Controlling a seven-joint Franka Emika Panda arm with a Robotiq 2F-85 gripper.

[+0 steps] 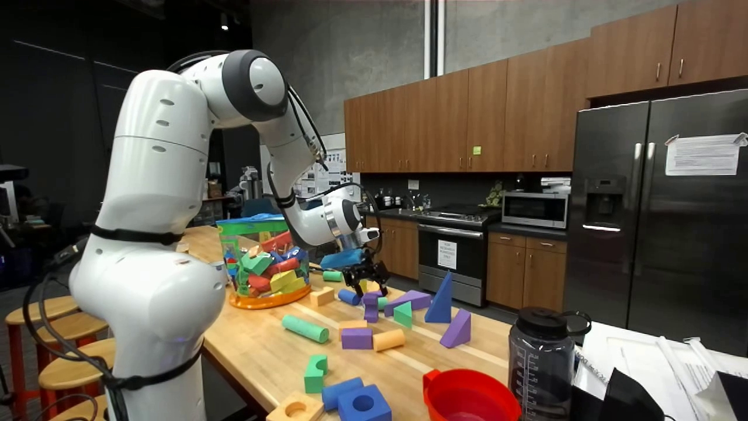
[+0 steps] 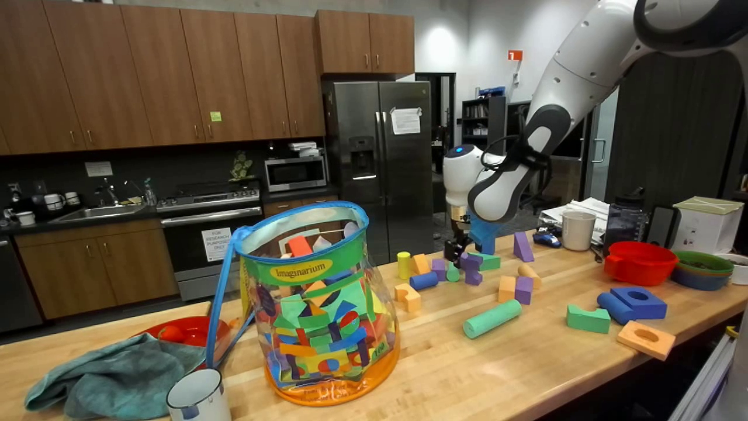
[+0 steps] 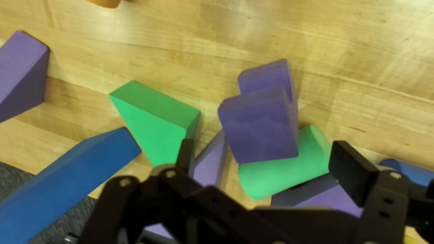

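Note:
In the wrist view my gripper stands open, its black fingers wide apart over a cluster of blocks. Between and just ahead of them is a notched purple block, close against a green cylinder and partly covering it. To the left lie a green triangular block and a long blue wedge. More purple pieces show under the gripper, partly hidden by it. Exterior view 1 has the gripper low at the far part of the table, just behind the purple block.
A clear bag of blocks stands near the cluster. Loose blocks, including a long green cylinder, are spread over the wooden table. A red bowl and a dark bottle occupy the near end. Bare tabletop lies in front of the bag.

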